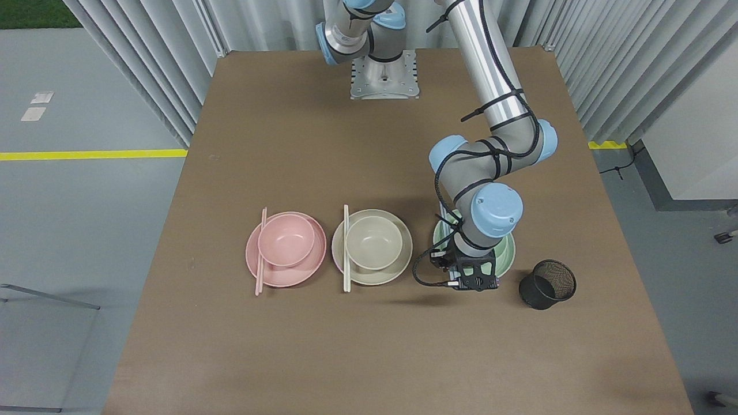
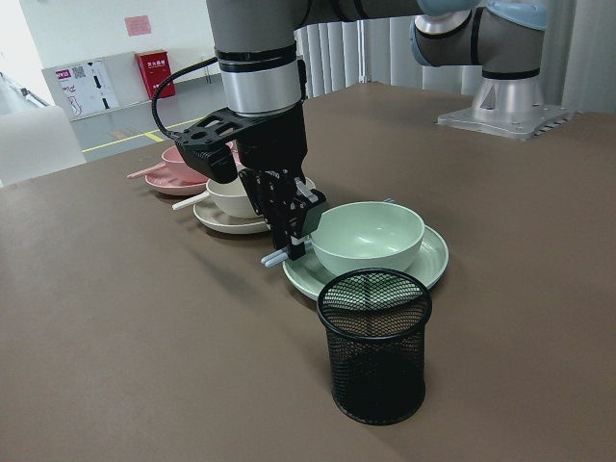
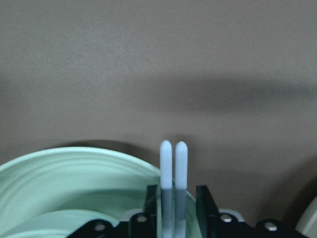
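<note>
Pale blue chopsticks point(image 3: 181, 163) lie across the rim of the mint-green plate point(image 3: 74, 173). In the wrist view my gripper straddles both sticks from above, open, with a small gap on each side. The mint bowl point(image 2: 368, 231) sits on that plate, beside my gripper point(image 2: 292, 245) in the left view. In the front view the arm hides most of the green set.
A beige set point(image 1: 373, 273) with white chopsticks point(image 1: 346, 270) and a pink set point(image 1: 297, 276) stand to the left. A black mesh cup point(image 1: 536, 294) is at the right. The front of the table point(image 1: 387, 359) is clear.
</note>
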